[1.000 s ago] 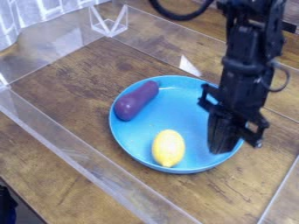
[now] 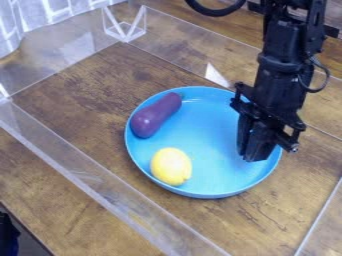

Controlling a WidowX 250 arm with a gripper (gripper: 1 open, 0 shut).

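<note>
A round blue plate [image 2: 214, 165] rests on the wooden table, holding a purple eggplant [image 2: 156, 115] on its upper left and a yellow oval object [image 2: 171, 166], like a lemon or potato, at its lower left. My black gripper [image 2: 258, 140] reaches down from the upper right over the plate's right part, its tip near the right rim. Its fingers are dark and hard to separate; whether anything is between them cannot be seen.
Clear plastic walls run along the left and lower left of the workspace. A small clear plastic bracket [image 2: 123, 28] stands at the top left. The bare table [image 2: 74, 85] is free left of the plate.
Compared with a second ago, the yellow object sits farther left on the plate. The arm has shifted slightly.
</note>
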